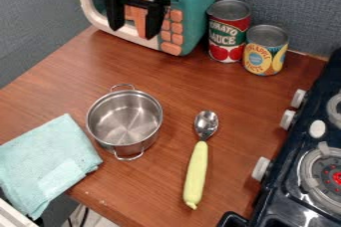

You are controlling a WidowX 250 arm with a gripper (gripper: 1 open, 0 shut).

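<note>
My black gripper (135,14) hangs at the top in front of a teal microwave toy (190,12) with an orange panel; its two fingers are apart, with nothing clear between them. A steel pot (124,121) with two handles stands on the wooden counter. A spoon with a pale yellow handle (196,173) lies to its right. A tomato sauce can (228,34) and a yellow can (265,52) stand at the back right.
A light blue towel (40,161) lies at the front left. A black stove (300,181) with white knobs fills the right side. The steel pot and the spoon sit in the middle of the wooden counter (180,82).
</note>
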